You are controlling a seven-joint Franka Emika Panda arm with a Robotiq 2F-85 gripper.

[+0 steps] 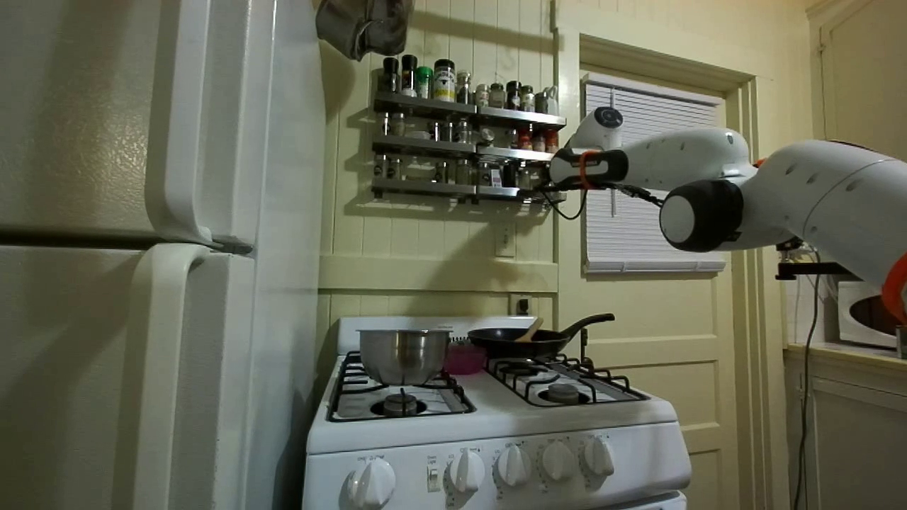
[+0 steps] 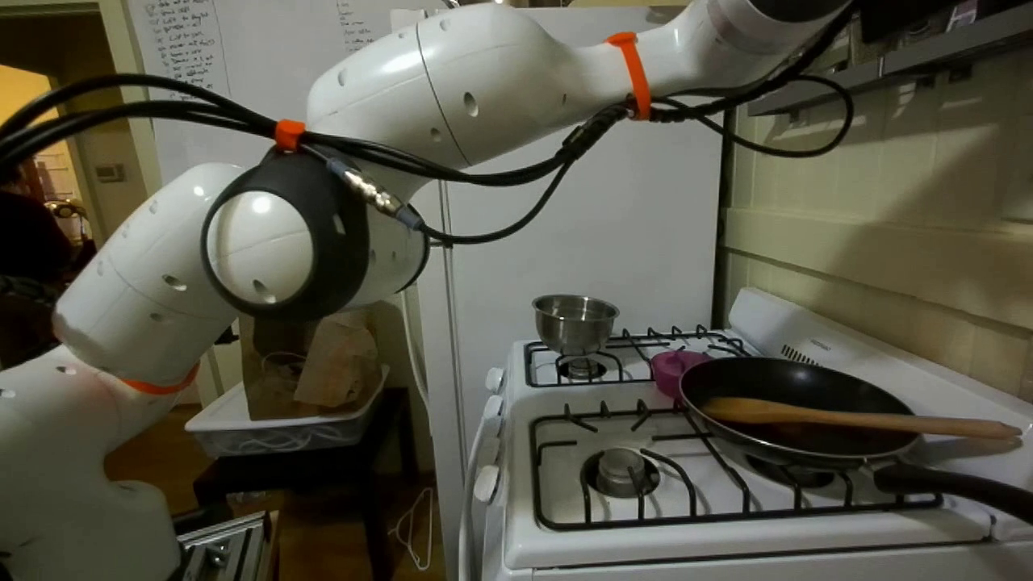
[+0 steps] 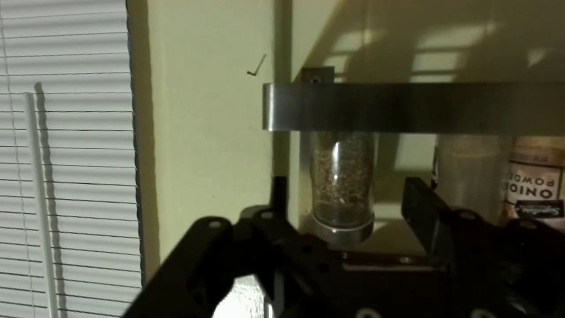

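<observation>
In the wrist view my gripper is open, its dark fingers point(image 3: 423, 209) set wide apart. A clear spice jar point(image 3: 341, 185) with brown flakes shows in the gap between them. It appears upside down, with one end hidden behind the metal shelf rail point(image 3: 423, 108). Neither finger visibly touches the jar, and whether they reach around it or stop in front, I cannot tell. From the first exterior view, the hand is at the right end of the spice rack point(image 1: 502, 194), its fingertips too small to make out.
Beside the jar stand a pale container point(image 3: 468, 175) and an onion powder jar point(image 3: 535, 180). Window blinds point(image 1: 650, 221) lie right of the rack. Below, the stove carries a steel pot point(image 1: 404, 355), a pink container point(image 2: 675, 371) and a black pan point(image 2: 775, 382) with a wooden spoon point(image 2: 862, 418).
</observation>
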